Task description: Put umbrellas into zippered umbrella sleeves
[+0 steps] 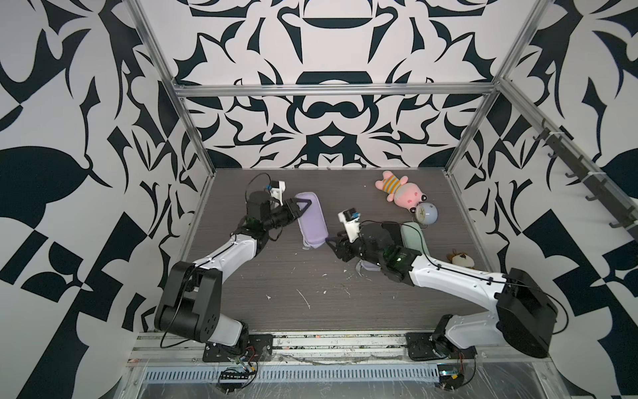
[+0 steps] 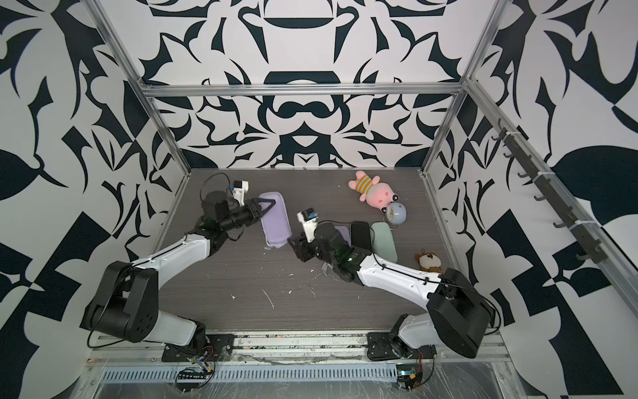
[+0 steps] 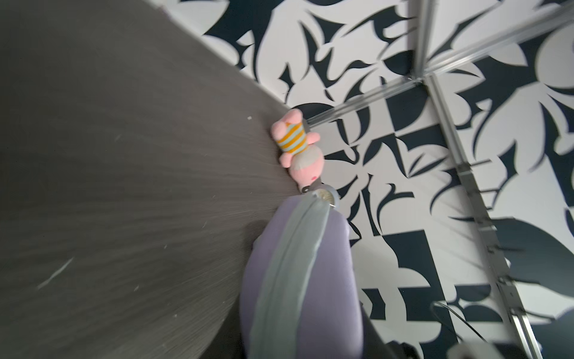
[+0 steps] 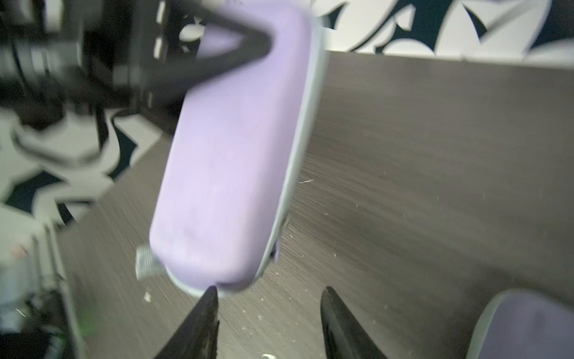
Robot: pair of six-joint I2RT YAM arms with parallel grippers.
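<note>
A lavender zippered sleeve (image 1: 312,222) is held off the table by my left gripper (image 1: 304,204), shut on its upper part; in the left wrist view its zipper (image 3: 287,281) runs lengthwise up the near side. My right gripper stands open just beyond the sleeve's lower end, with nothing between its fingers. More cases lie partly behind my right arm: a purple one (image 4: 523,329), a black one (image 2: 360,232) and a mint one (image 2: 384,242). I cannot tell whether any holds an umbrella.
A pink plush pig (image 2: 378,194), a grey-blue round object (image 2: 395,212) and a brown-white plush toy (image 2: 428,260) lie on the right. The table's left and front are clear apart from small scraps. Patterned walls surround the table.
</note>
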